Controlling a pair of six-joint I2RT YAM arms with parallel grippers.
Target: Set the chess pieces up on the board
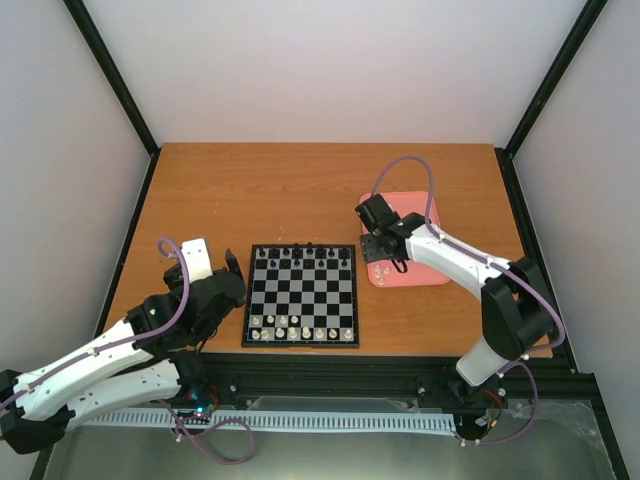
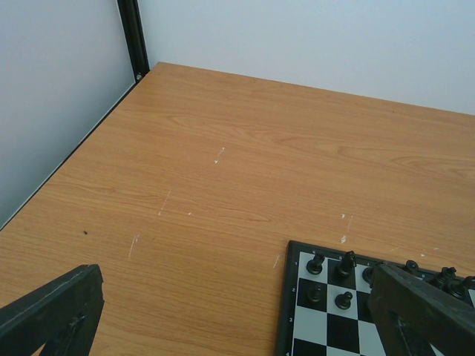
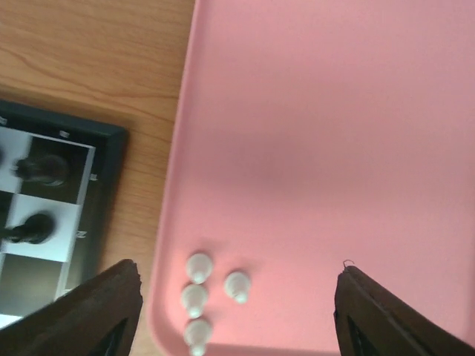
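The chessboard [image 1: 303, 296] lies at the front middle of the table. Black pieces [image 1: 297, 253] stand along its far side; white pieces [image 1: 306, 333] fill the near row, with several white pawns [image 1: 281, 320] on the left part of the row ahead. Several more white pawns [image 3: 196, 298] are in the near left corner of the pink tray [image 3: 312, 163]. Above that tray hangs my right gripper, its fingers apart and nothing between them. My left gripper is open and empty, left of the board; its right finger [image 2: 415, 311] hides part of the black pieces in its wrist view.
Bare wood separates the board's right edge from the tray by a narrow strip. The tray has a low raised rim [image 3: 165, 215]. The table [image 1: 250, 190] is clear behind and to the left of the board.
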